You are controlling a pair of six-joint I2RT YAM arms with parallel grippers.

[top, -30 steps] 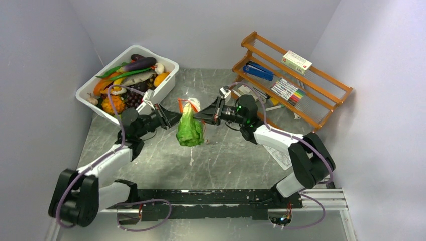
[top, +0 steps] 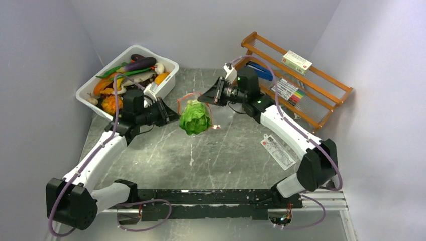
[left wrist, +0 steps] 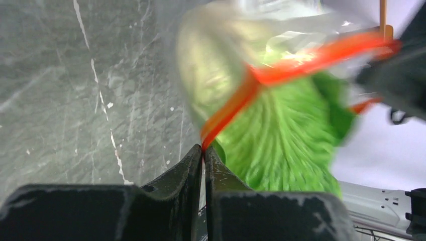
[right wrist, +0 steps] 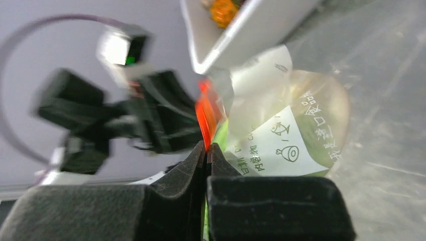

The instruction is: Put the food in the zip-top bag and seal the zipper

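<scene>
A clear bag (right wrist: 276, 140) with an orange zipper edge (left wrist: 306, 57) and printed white label hangs between my grippers, holding green leafy lettuce (top: 195, 118). My left gripper (top: 175, 116) is shut on the bag's orange edge, seen at the fingertips in the left wrist view (left wrist: 205, 150). My right gripper (top: 201, 99) is at the bag's upper right; in the right wrist view its fingers are shut at the orange edge (right wrist: 208, 150), the thin bag rim appearing between the tips. Part of the lettuce is blurred in the left wrist view.
A white bin (top: 80, 94) of vegetables and fruit stands back left, behind my left arm. A wooden rack (top: 325, 75) with boxes and pens is at the right, a flat card (top: 278, 151) below it. The front middle of the table is clear.
My right gripper has moved toward the back, raising the right side of the bag. The lettuce and bag have turned and lifted, while the left gripper has shifted slightly.
</scene>
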